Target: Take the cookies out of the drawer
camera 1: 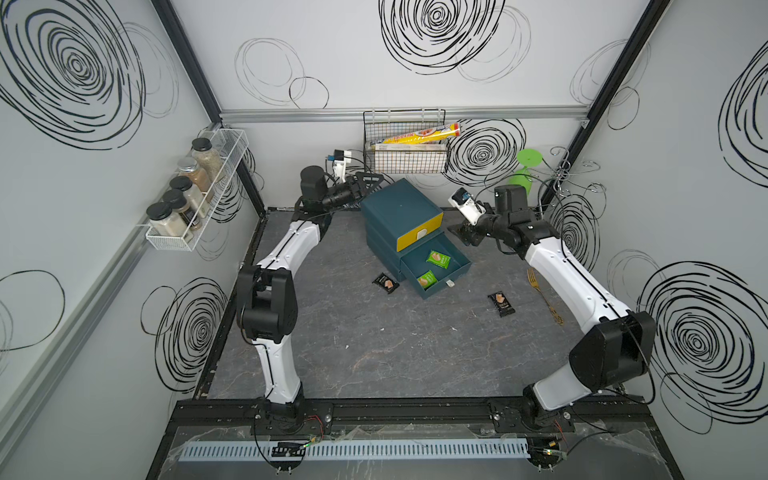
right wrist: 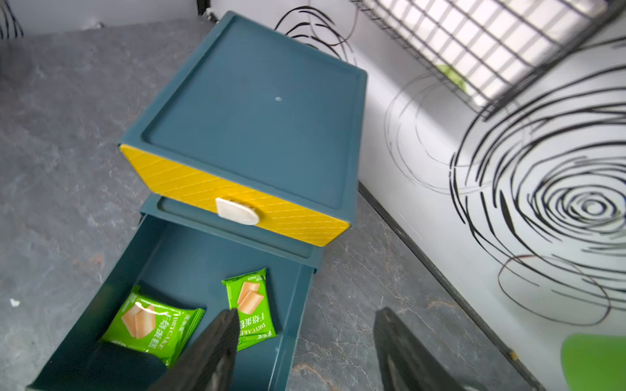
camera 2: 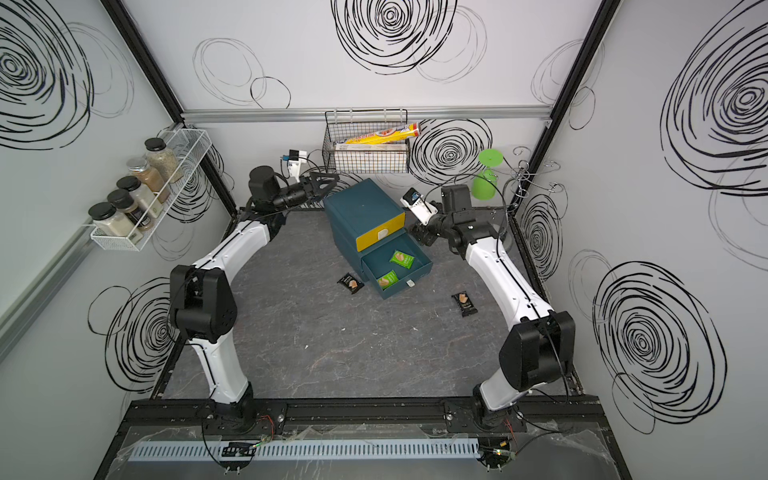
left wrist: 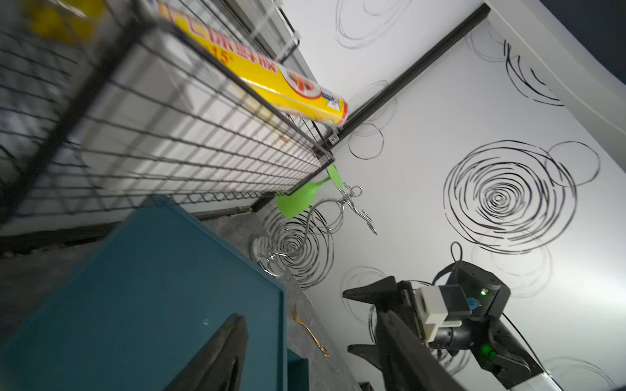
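The teal drawer box [camera 1: 399,207] with a yellow upper front stands at the back middle, its lower drawer [right wrist: 189,255] pulled out. Two green cookie packets [right wrist: 153,325] [right wrist: 249,306] lie inside it. My left gripper [camera 1: 370,182] is up at the box's back left, under the wire basket, its fingers apart with nothing between them in the left wrist view. My right gripper [camera 1: 458,232] is just right of the box, above and beside the drawer's right side, fingers apart and empty.
Two dark packets [camera 1: 385,282] [camera 1: 501,303] lie on the table beside the box. A gold fork [camera 1: 544,296] lies at right. A wire basket [left wrist: 163,117] hangs above the box; spice jars [camera 1: 184,200] stand on the left rack. The front middle is clear.
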